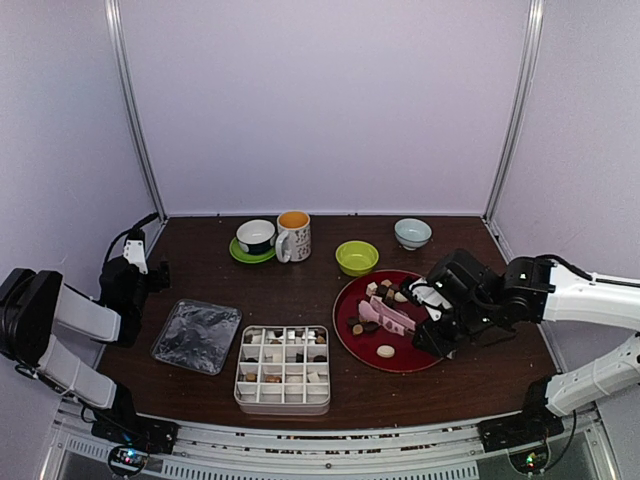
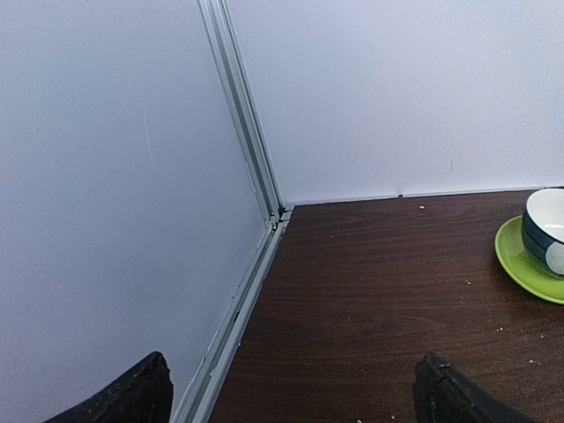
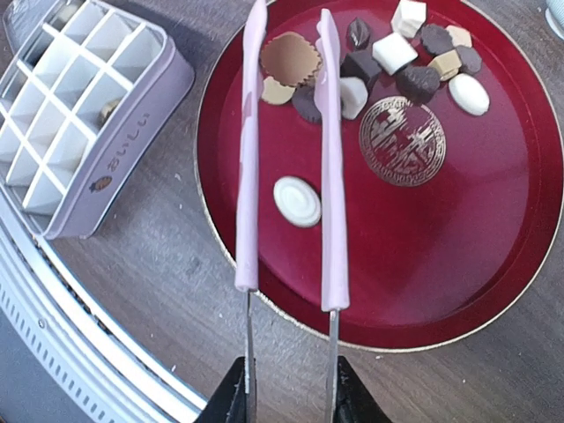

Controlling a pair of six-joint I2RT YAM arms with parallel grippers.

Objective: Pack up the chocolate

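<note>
A red plate (image 1: 360, 344) holds white, dark and tan chocolate pieces, with a white oval piece (image 3: 298, 202) near its front edge. My right gripper hovers over the plate on long pink tongs, part open, around a brown round piece (image 3: 290, 59) near the tips; whether it grips it I cannot tell. The white divided box (image 1: 282, 398) left of the plate has pieces in several compartments. My left gripper stands open at the left edge, nothing between its fingers.
A clear lid (image 1: 195, 336) lies on the left. At the back are a bowl on a green saucer (image 1: 243, 253), a mug (image 1: 294, 237), a green bowl (image 1: 357, 258) and a pale blue bowl (image 1: 413, 233). The back left table is clear.
</note>
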